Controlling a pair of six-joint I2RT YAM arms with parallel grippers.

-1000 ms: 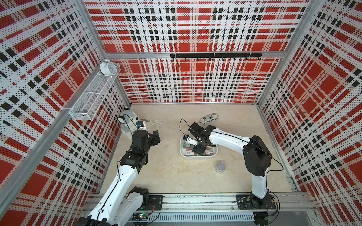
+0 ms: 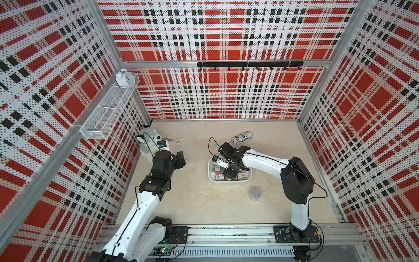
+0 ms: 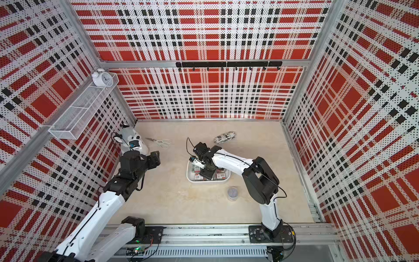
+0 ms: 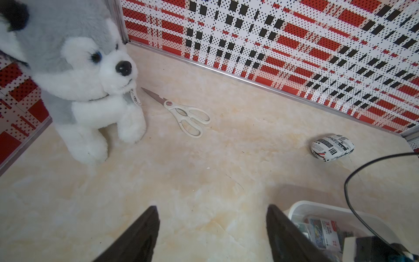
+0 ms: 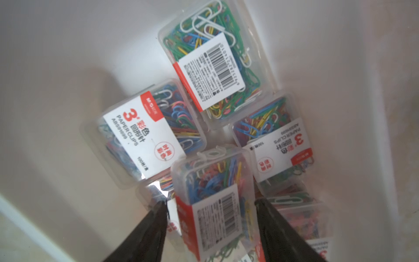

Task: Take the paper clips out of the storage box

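In the right wrist view, clear boxes of coloured paper clips lie inside the white storage box [image 5: 375,144]. One paper clip box [image 5: 218,209] stands raised and tilted between the fingers of my right gripper. The right finger is close against its side; a narrow gap seems to show at the left one, so I cannot tell whether it is gripped. Other packs, such as this paper clip pack [image 5: 139,131] and another pack [image 5: 213,65], lie flat around it. Away to the left, my left gripper is open and empty above bare table.
A husky plush [image 4: 87,87] and white scissors [image 4: 187,118] are at the back left. A patterned pouch [image 2: 241,137] lies behind the storage box, and a small clear round container [image 2: 255,193] stands in front. Table between left gripper and storage box is free.
The right gripper has shifted very slightly inside the storage box. The left arm and the other things look unmoved.
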